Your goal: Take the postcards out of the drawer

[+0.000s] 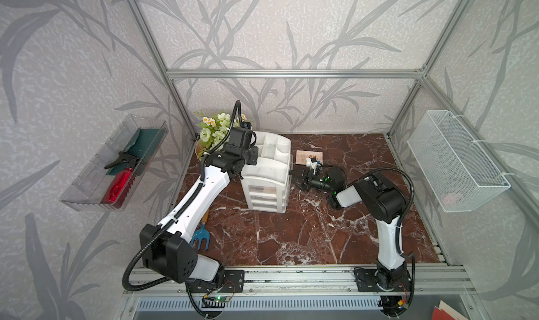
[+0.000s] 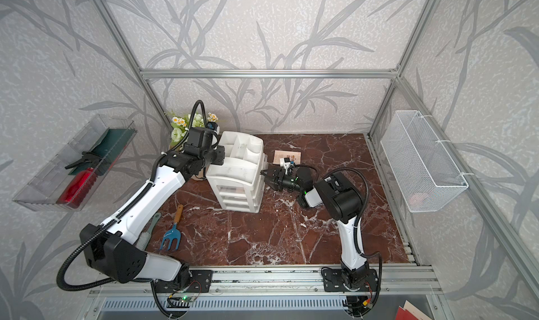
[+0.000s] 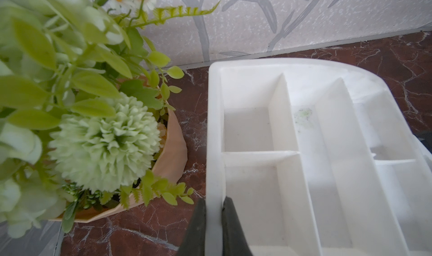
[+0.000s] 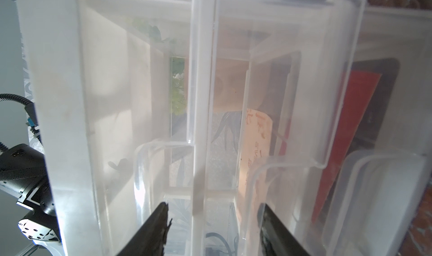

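A white plastic drawer unit (image 1: 264,193) with a compartmented top stands at the table's centre-left. My left gripper is shut on the left rim of that top tray. My right gripper is open at the side with clear drawers, its fingertips close to a drawer front and handle. Through the clear plastic show a pink card with writing (image 4: 254,143) and a red card (image 4: 342,130). A flat pink card (image 2: 286,154) also lies on the table behind the right arm, partly hidden.
Flowers in a pot (image 3: 175,148) stand left of the unit. A garden fork (image 2: 170,235) lies at front left. A wire basket (image 1: 454,162) hangs right, a wall bin (image 1: 115,168) left. The front middle of the table is mostly clear.
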